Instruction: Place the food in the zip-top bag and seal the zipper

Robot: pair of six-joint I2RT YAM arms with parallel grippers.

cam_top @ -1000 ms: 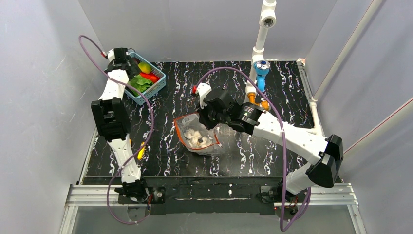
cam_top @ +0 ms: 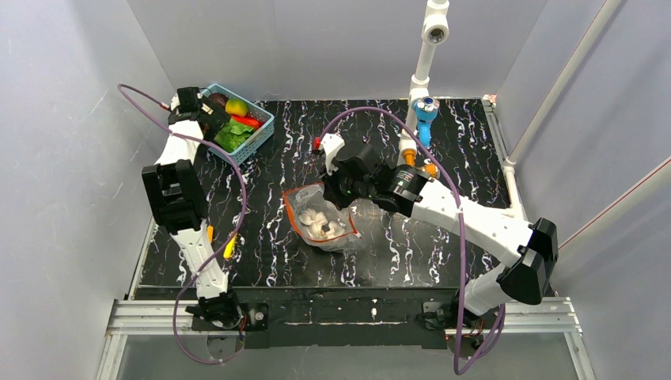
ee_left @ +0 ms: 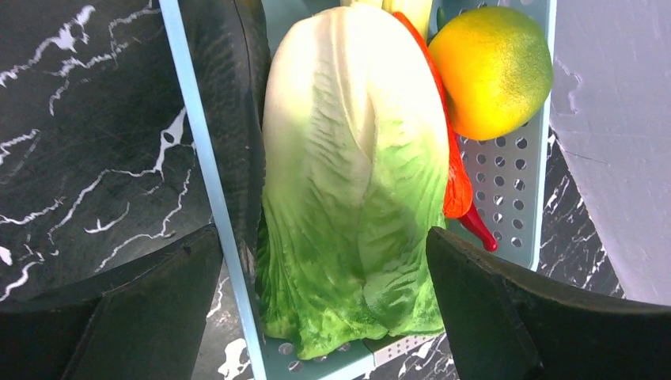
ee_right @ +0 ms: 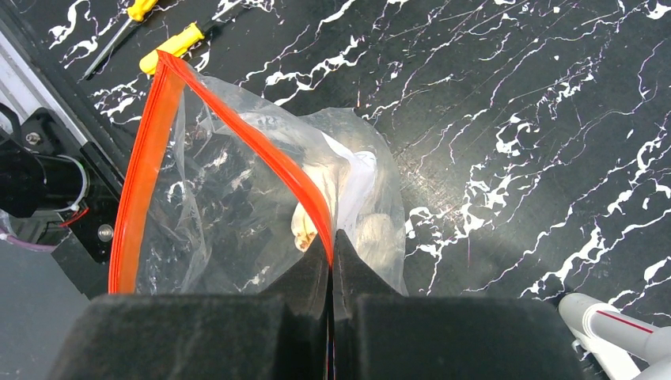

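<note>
A blue basket at the back left holds cabbage, a red pepper and a yellow-green fruit. My left gripper is open low over the basket, one finger at the rim and the other beside the cabbage, which lies between them. The clear bag with an orange zipper edge lies mid-table with pale food inside. My right gripper is shut at the bag's mouth, on its orange edge, holding the bag partly raised and open.
Yellow-handled screwdrivers lie at the left of the table. A white pipe fixture with blue and orange fittings stands at the back right. Table space between basket and bag is clear.
My left gripper has moved down and left within the basket area, and the basket has shifted slightly right. The right arm and bag are nearly unchanged.
</note>
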